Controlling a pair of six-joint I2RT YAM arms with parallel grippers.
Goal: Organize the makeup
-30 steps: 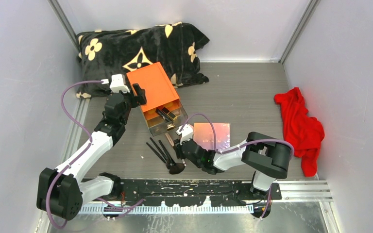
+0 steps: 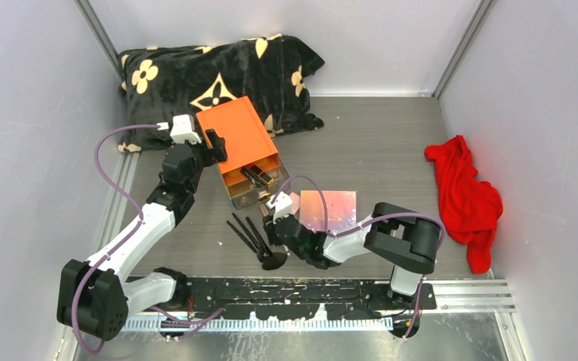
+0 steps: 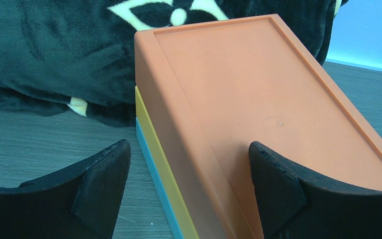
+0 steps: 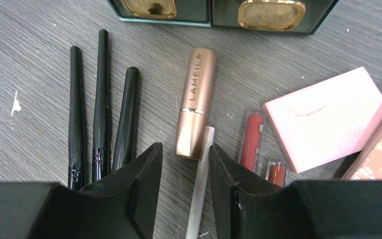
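My left gripper stands open around the left side of the orange organizer (image 3: 278,89), one finger over its top and the other outside the wall. In the top view, the organizer's drawer (image 2: 242,197) is pulled out, with dark items (image 2: 256,176) inside. My right gripper is part open and low over the makeup. Ahead of its fingertips lies a rose-gold lipstick tube (image 4: 199,82), its lower end overlapping a thin pale stick (image 4: 197,204) that passes below the gap. Neither is visibly clamped. Black brushes (image 4: 101,99) lie to the left.
Red tubes (image 4: 251,139) and a pink box (image 4: 326,119) sit just right of the right gripper, close to a larger pink palette (image 2: 339,209). A dark blanket (image 2: 188,75) backs the organizer. A red cloth (image 2: 463,203) lies far right, with bare table between.
My right gripper has shifted slightly left and up in the top view, over the lipstick tube's near end. The left arm and the organizer have stayed put.
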